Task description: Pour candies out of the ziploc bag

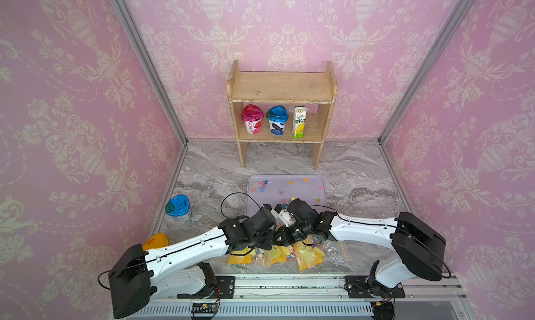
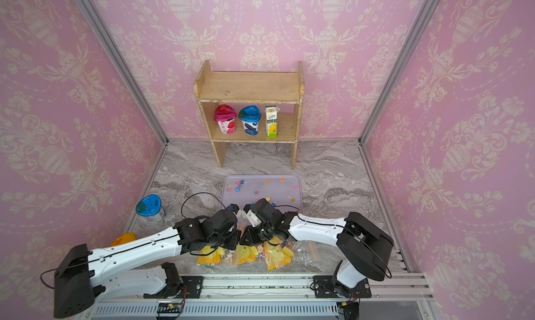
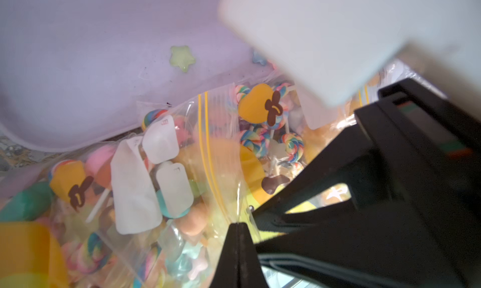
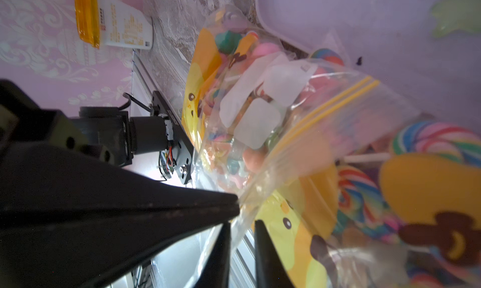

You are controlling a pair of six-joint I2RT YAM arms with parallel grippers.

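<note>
Ziploc bags of colourful candies with yellow patterns (image 1: 239,257) lie along the front of the lavender tray (image 1: 284,180). In the left wrist view my left gripper is shut low over a bag's zip strip (image 3: 210,162); whether thin plastic is between its fingers is unclear. My right gripper is beside it at the same bag edge (image 4: 325,112), its fingers slightly apart around or near the clear plastic; whether it touches is unclear. Its black body fills the right of the left wrist view. Loose candies (image 1: 305,179) lie on the tray.
A wooden shelf (image 1: 281,86) with two cups and a carton stands at the back. A blue-lidded container (image 1: 177,205) and a yellow object (image 1: 156,241) are at the left. The marble counter is clear on the right side behind the arms.
</note>
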